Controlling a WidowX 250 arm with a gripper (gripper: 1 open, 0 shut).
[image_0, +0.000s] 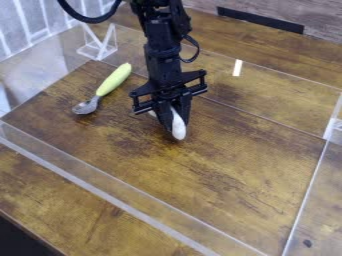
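Observation:
My black gripper (168, 105) is down over a white elongated object (178, 128) near the middle of the table, its fingers around the upper part of it. The white object's lower end shows below the fingers; I cannot tell whether they grip it.
A silver spoon with a pale yellow-green handle lies to the left. A clear holder (99, 40) stands at the back left. Clear edging borders the wooden table (241, 190), whose right and front areas are free.

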